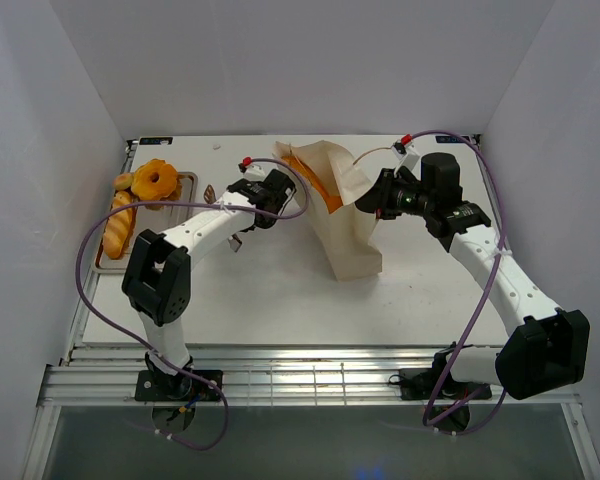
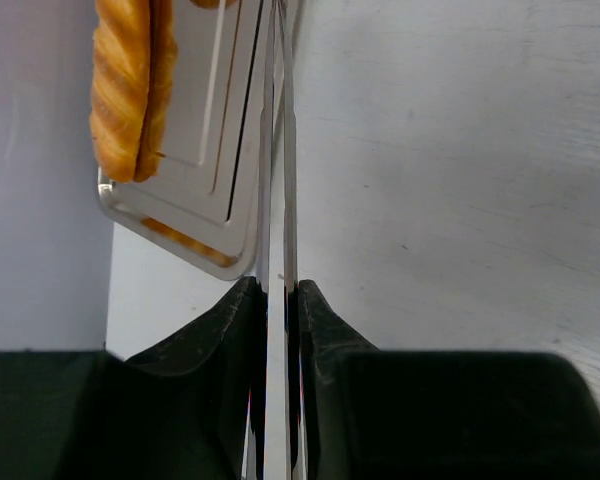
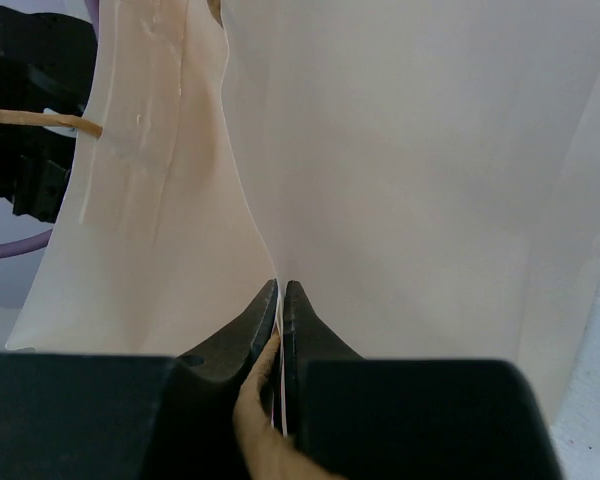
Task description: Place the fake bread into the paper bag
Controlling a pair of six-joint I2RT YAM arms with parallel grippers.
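Note:
The paper bag (image 1: 345, 250) stands upright in the middle, orange bread (image 1: 315, 175) visible inside. My right gripper (image 1: 375, 200) is shut on the bag's rim; in the right wrist view its fingertips (image 3: 270, 300) pinch the paper. My left gripper is shut, with long thin blades pressed together and no bread visible between them, above the table left of the bag. More bread lies on the metal tray at the left: long loaves (image 1: 118, 230), a ring-shaped bread (image 1: 155, 178) and a small round piece (image 1: 122, 182).
The tray (image 2: 210, 250) borders the left wall. Bare table (image 1: 230, 300) lies in front of the bag and to its right, under the right arm. Walls close in the sides and back.

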